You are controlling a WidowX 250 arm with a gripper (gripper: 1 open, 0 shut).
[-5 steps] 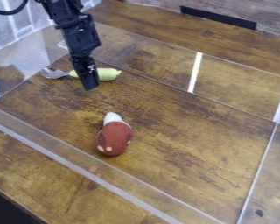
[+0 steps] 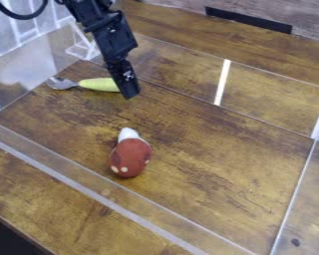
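Note:
My black gripper [image 2: 124,86] reaches down from the upper left, low over the right end of a pale yellow-green object [image 2: 99,85]. It looks shut, with nothing visible between its fingers, though small detail is hard to make out. A silver fork [image 2: 64,85] lies at the left end of the green object. A red oval object [image 2: 131,157] with a white top rests lower in the middle of the wooden surface.
Clear plastic walls [image 2: 309,189] edge the wooden surface [image 2: 229,159]. The right half of the surface is open. A white strip [image 2: 223,82] stands at the upper right.
My gripper has moved to the right, and now covers more of the green object's right end. The red object has not moved.

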